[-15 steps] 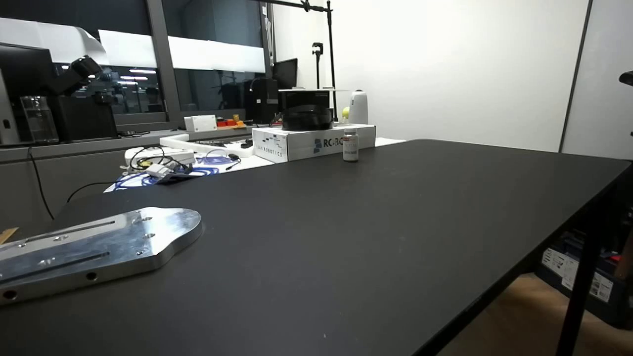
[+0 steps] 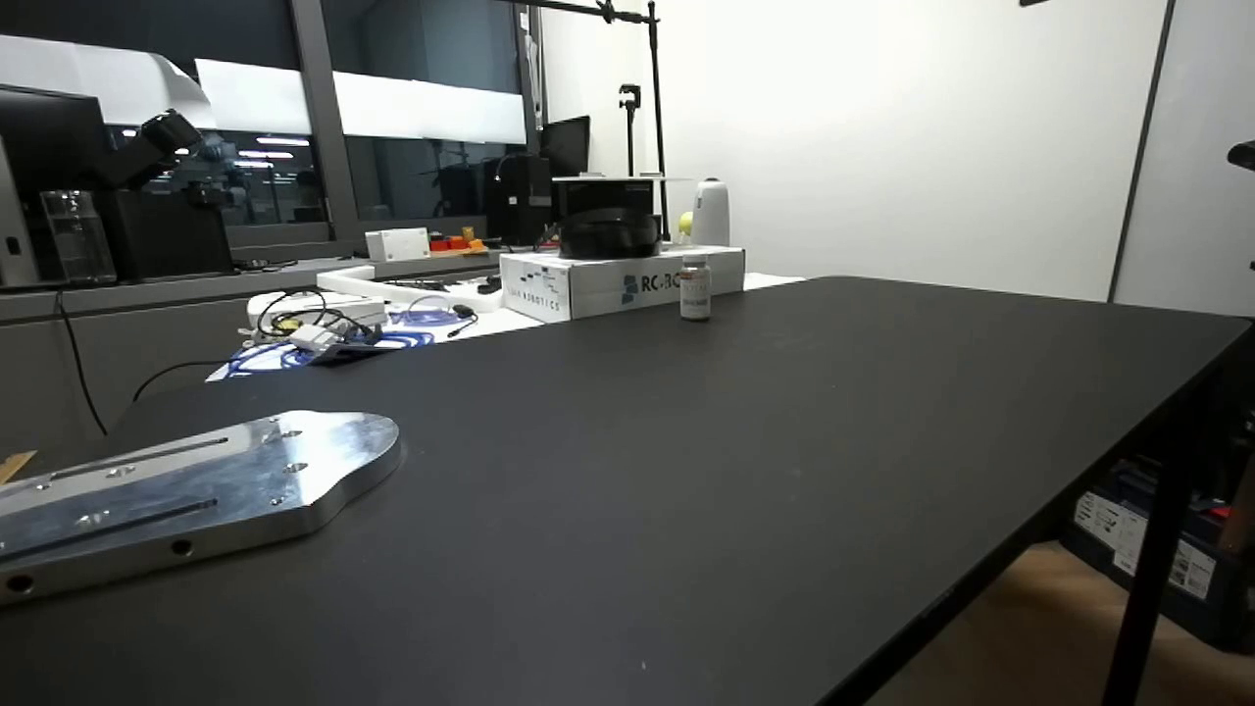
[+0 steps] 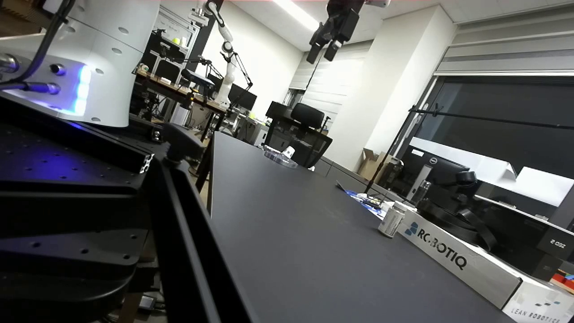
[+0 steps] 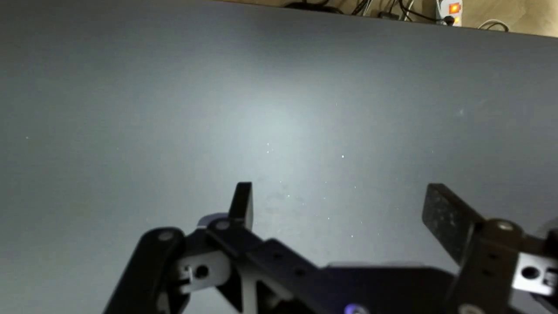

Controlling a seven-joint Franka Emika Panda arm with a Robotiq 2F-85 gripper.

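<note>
A small labelled bottle [image 2: 695, 292] stands upright near the far edge of the black table [image 2: 753, 471]. In exterior view 2 the same bottle [image 3: 393, 220] shows at the table's right side, close to a long white box. High above the tabletop hangs my gripper [image 3: 323, 54], well away from the bottle. Its two fingers stand wide apart in the wrist view, where the gripper is open over bare table surface. Nothing lies between the fingertips, and the bottle is outside that view.
A flat metal plate [image 2: 235, 471] with slots and holes lies at the table's near left in exterior view 1. Behind the bottle, the white Robotiq box [image 2: 624, 282] carries a black object [image 2: 609, 233]. The middle of the table is clear.
</note>
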